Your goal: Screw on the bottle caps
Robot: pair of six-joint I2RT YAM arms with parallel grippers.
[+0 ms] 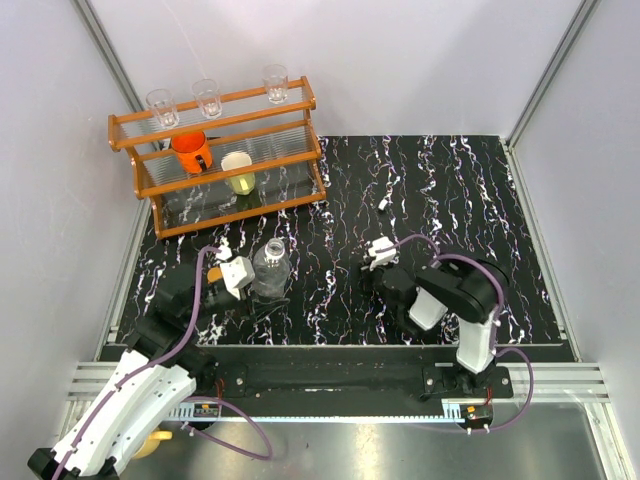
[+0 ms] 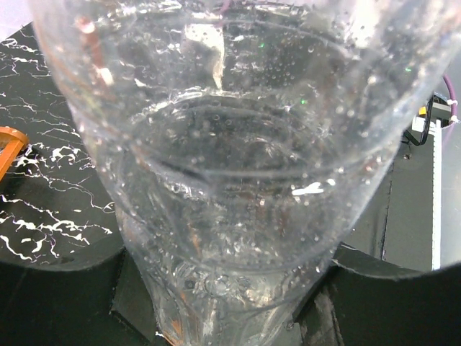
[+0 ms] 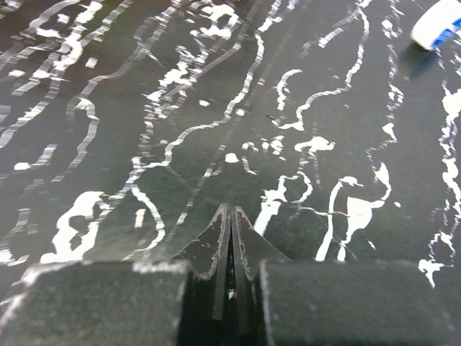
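A clear plastic bottle (image 1: 270,268) stands upright at the left of the table, its mouth uncapped. My left gripper is shut around it, and the bottle fills most of the left wrist view. The white cap (image 1: 383,204) lies loose on the marble surface, beyond the right hand. In the right wrist view the cap (image 3: 437,24), white with a blue inside, rests on its side at the upper right corner, well clear of the fingers. My right gripper is shut, fingertips together, nothing between them.
A wooden rack (image 1: 215,130) at the back left carries several glasses, an orange mug (image 1: 191,153) and a pale yellow cup (image 1: 238,172). Black marble between the bottle and the right arm is bare.
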